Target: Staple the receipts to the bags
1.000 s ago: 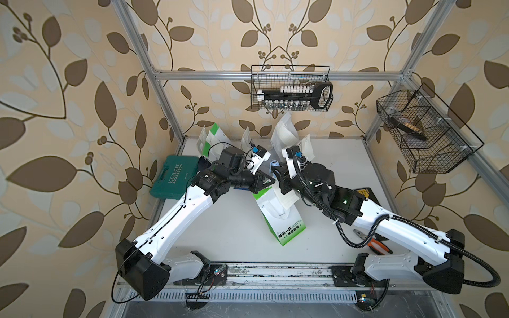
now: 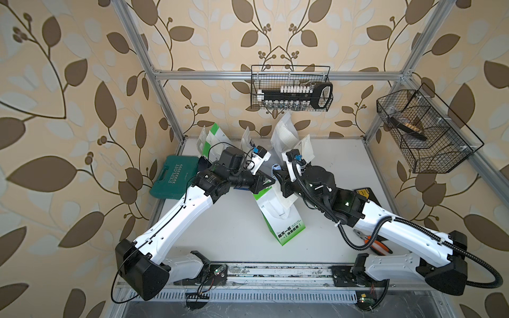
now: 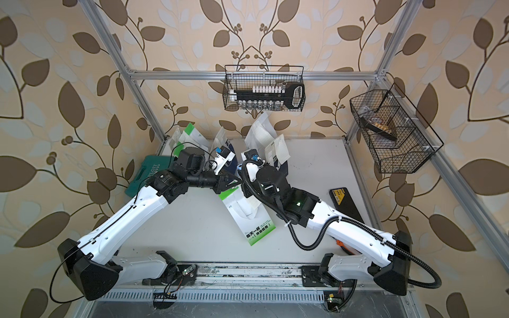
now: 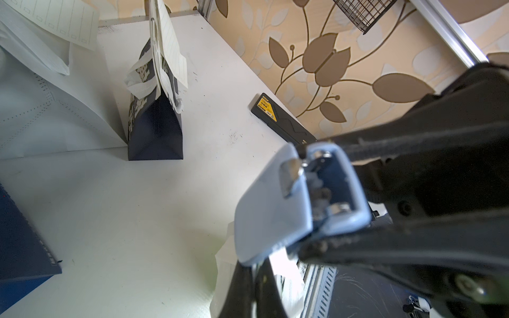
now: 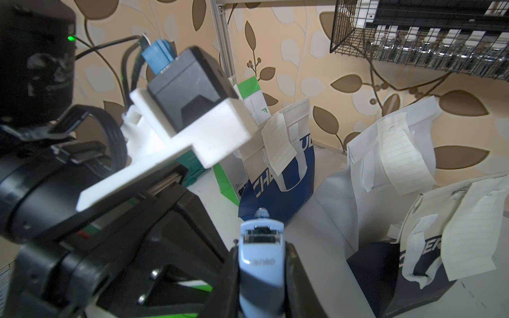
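Observation:
A white and green bag point(image 2: 282, 225) stands upright on the table between the arms, a white receipt point(image 2: 288, 200) at its upper end. At that end, my left gripper is shut, its fingertips together over white paper point(image 4: 224, 270); whether they pinch any of it I cannot tell. My right gripper is shut on a light blue stapler point(image 5: 261, 270). In the left wrist view, the stapler point(image 4: 273, 206) hangs just above the left fingertips, its open end showing. The top views largely hide the meeting of stapler, receipt and bag behind the grippers.
Several bags with receipts stand at the back, including a navy one point(image 5: 286, 198) and a white one point(image 5: 365, 196). A green case point(image 2: 174, 177) lies left. A black box point(image 3: 345, 204) and orange-handled pliers point(image 2: 377, 246) are right. Wire baskets point(image 2: 290, 100) hang above.
My right gripper and the stapler have shifted very slightly over the last second, staying close beside the left gripper. The left arm and the bag have stayed put.

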